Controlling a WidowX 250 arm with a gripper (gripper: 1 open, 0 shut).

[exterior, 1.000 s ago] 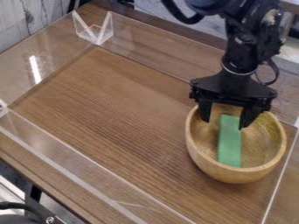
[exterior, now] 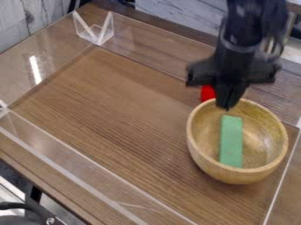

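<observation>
A wooden bowl (exterior: 205,159) stands at the right of the table, with a green block (exterior: 231,141) lying in it. My gripper (exterior: 235,75) hangs above and behind the bowl, blurred, nothing visible between its fingers; it looks shut. A red object (exterior: 240,93) is partly hidden behind the bowl and gripper.
The wooden table (exterior: 94,132) is clear at the left and middle. A clear plastic item (exterior: 97,29) sits at the back left. Dark items lie at the left edges.
My gripper has risen up out of the bowl and back from it. The green block stays in the bowl, and more of the red object shows.
</observation>
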